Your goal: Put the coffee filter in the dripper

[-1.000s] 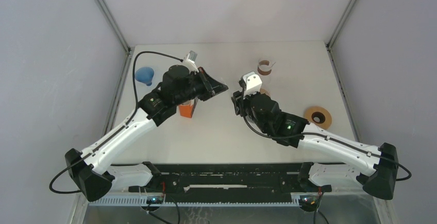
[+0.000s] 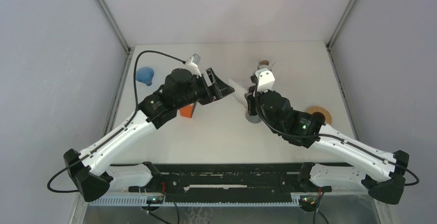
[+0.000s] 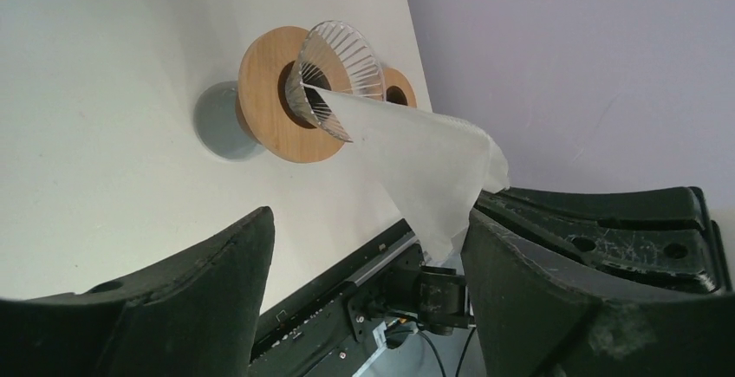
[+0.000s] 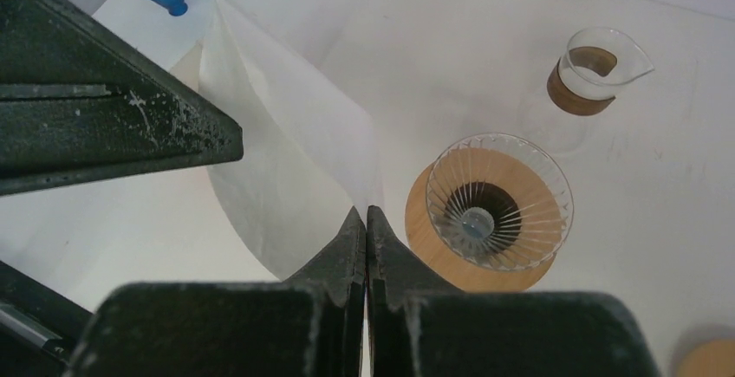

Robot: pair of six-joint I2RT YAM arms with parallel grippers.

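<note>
Pinched by one edge in my right gripper, the white paper filter [image 4: 290, 147] hangs in the air, partly spread into a cone. In the left wrist view the filter [image 3: 416, 147] crosses in front of the clear ribbed dripper [image 3: 342, 69]; it is not seated in it. The dripper [image 4: 498, 204] stands on a wooden disc over a grey cup [image 2: 252, 118], to the right of the filter in the right wrist view. My left gripper is open with its fingers well apart, and one of its fingers [image 4: 130, 121] overlaps the filter's far side there.
A glass carafe with a wooden collar [image 2: 264, 65] stands at the back. A blue dripper [image 2: 145, 74] sits at the far left, with an orange box [image 2: 187, 110] near the left arm. At right lies a wooden ring [image 2: 319, 114]. The table's front middle is clear.
The right gripper has drawn away to the right with the filter, which now shows between the two arms. The left gripper has opened and shifted slightly right.
</note>
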